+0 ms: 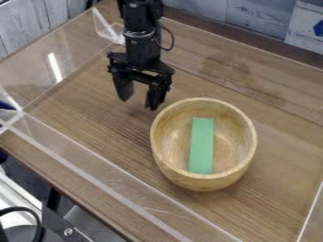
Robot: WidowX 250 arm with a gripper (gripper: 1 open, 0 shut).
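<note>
The black robot arm (142, 38) reaches down at the upper middle of the camera view, its gripper (142, 90) low over the wooden table with two dark fingers spread apart and nothing visible between them. Below and to the right sits a round light wooden bowl (168, 142) holding a green block (202, 144).
The wooden table (70, 142) is clear on the left and at the right. Dark cables (19, 217) lie at the lower left corner. Pale edges or walls show at the top corners.
</note>
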